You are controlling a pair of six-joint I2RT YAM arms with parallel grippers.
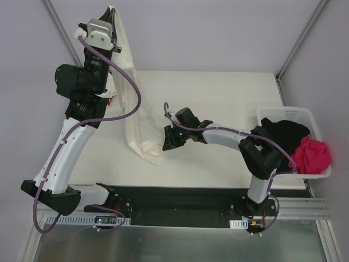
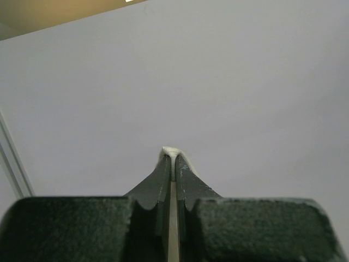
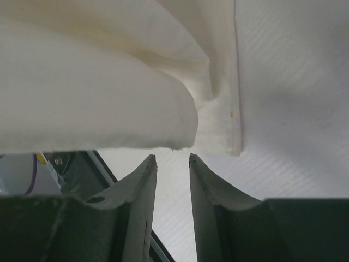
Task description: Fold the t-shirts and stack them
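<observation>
A cream t shirt [image 1: 143, 128] hangs from my raised left gripper, which is shut on a pinched bit of its cloth at the far left. The shirt's lower end trails onto the white table. Close to that lower end, on its right side, is my right gripper [image 1: 168, 146]. In the right wrist view the right gripper is part open, with a gap between its fingertips. A fold of the cream cloth [image 3: 163, 109] lies just beyond those tips; whether they touch it I cannot tell.
A white basket [image 1: 292, 113] at the right holds a black cloth [image 1: 284, 135] and a red cloth [image 1: 311, 155]. Behind the left arm some white cloth [image 1: 109, 87] is partly hidden. The table's middle and right [image 1: 229, 93] are otherwise bare.
</observation>
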